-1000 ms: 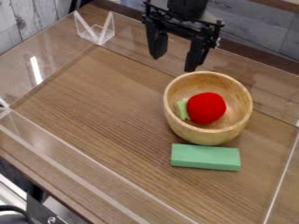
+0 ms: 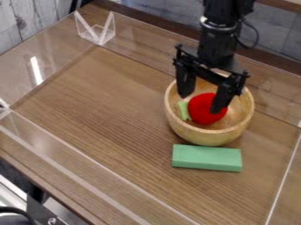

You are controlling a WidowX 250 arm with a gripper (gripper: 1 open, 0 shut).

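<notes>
The dark robot arm reaches down from the top of the view, its gripper (image 2: 209, 72) hanging over the back part of a wooden bowl (image 2: 212, 135). The gripper's fingers look spread apart. In the bowl sit a red round object (image 2: 209, 109) and a small light green piece (image 2: 185, 111) to its left, partly hidden by the red one. The red object lies just below and in front of the fingers; whether they touch it I cannot tell.
A green rectangular block (image 2: 207, 157) lies in front of the bowl. A clear wire-like or plastic item (image 2: 99, 28) stands at the back left. The left half of the wooden table (image 2: 88, 114) is otherwise bare.
My gripper has come forward and down from behind the bowl to above the red object. The bowl and block look unmoved.
</notes>
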